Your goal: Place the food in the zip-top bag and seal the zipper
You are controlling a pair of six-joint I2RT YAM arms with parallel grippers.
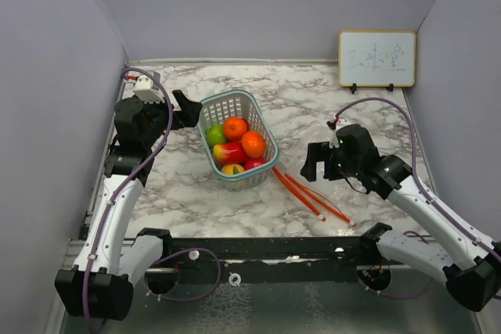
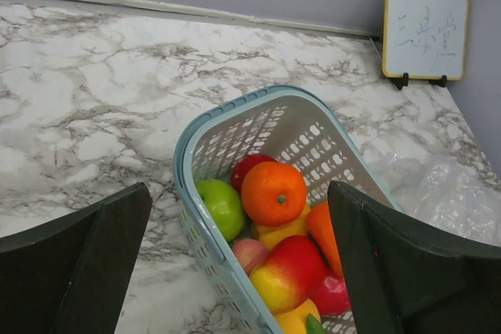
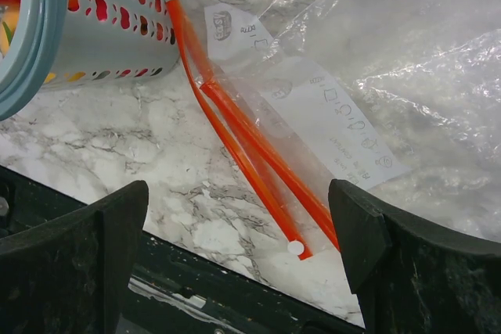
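Note:
A grey-blue basket [image 1: 239, 102] holds fruit and vegetables, including a green apple [image 2: 221, 209], an orange [image 2: 273, 193] and a red-yellow mango [image 2: 286, 271]. To its right, a clear zip top bag [image 3: 423, 115] lies flat, with orange zipper strips [image 3: 243, 154] along its edge and white printed labels [image 3: 329, 115]. My left gripper [image 1: 188, 109] stands open left of the basket's back end, nothing between its fingers. My right gripper [image 1: 318, 159] is open above the bag, right of the basket, also empty.
A small whiteboard [image 1: 376, 58] stands at the back right. The marble table [image 1: 172, 201] is otherwise clear at left and back. A dark rail [image 1: 266, 246] runs along the front edge.

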